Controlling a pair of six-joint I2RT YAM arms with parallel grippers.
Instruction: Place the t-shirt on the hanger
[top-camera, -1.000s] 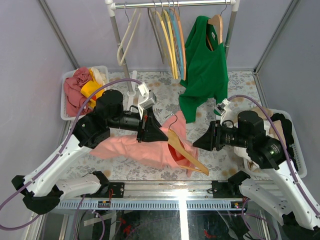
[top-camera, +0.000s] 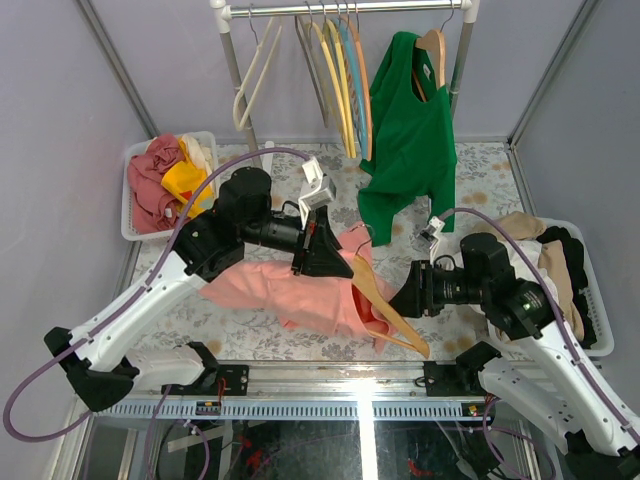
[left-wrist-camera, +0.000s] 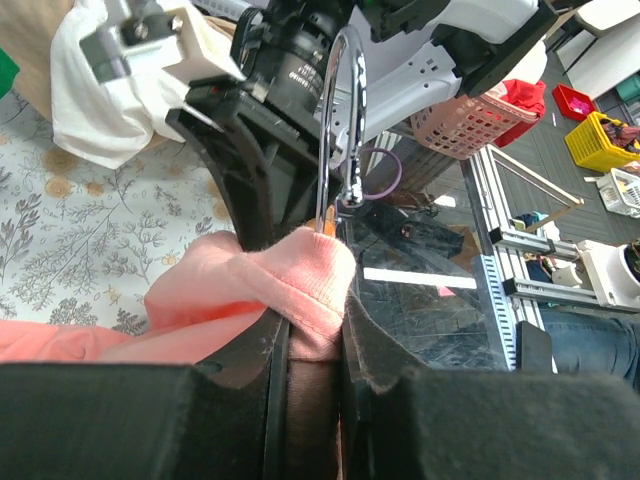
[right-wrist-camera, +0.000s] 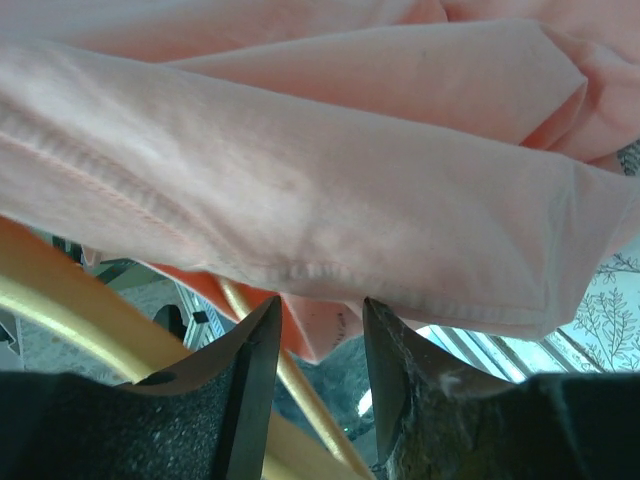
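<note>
The pink t-shirt (top-camera: 300, 293) hangs spread between the arms, above the patterned table. A wooden hanger (top-camera: 385, 308) reaches out of it to the lower right, its metal hook (left-wrist-camera: 340, 120) rising from the bunched fabric. My left gripper has its fingers closed around pink cloth and the hanger part under it, near the hook. My right gripper is open at the hanger's free right arm; the shirt's hemmed edge (right-wrist-camera: 330, 275) lies just beyond its fingertips. The hanger's thin lower bar shows between those fingers. The hanger's arm passes close by on their left.
Behind, a rail (top-camera: 345, 8) carries several empty hangers and a green top (top-camera: 415, 140). A basket of clothes (top-camera: 165, 190) stands at left, another basket (top-camera: 590, 300) at right. The table's front edge has a metal rail (top-camera: 300, 378).
The left gripper has moved to the right, carrying the hanger and shirt along. My right gripper has shifted slightly left and is now beside the hanger's arm.
</note>
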